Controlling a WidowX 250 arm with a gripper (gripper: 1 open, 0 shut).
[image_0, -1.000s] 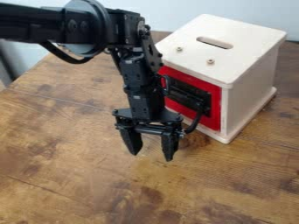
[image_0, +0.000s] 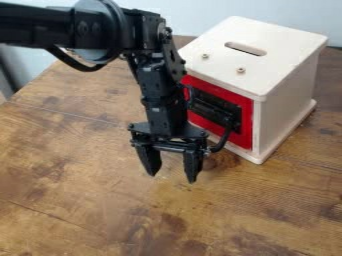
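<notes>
My black gripper (image_0: 171, 168) hangs fingers-down over the wooden table, in front of a pale wooden box (image_0: 278, 90) with a slot in its flat top. Its two fingers stand apart, with nothing seen between them. The box's front has a red panel (image_0: 245, 132) with dark fittings, partly hidden behind my arm.
The brown table (image_0: 94, 210) is clear to the left, in front and at the right foreground. Its back edge runs behind the arm at the upper left, with a light background beyond it.
</notes>
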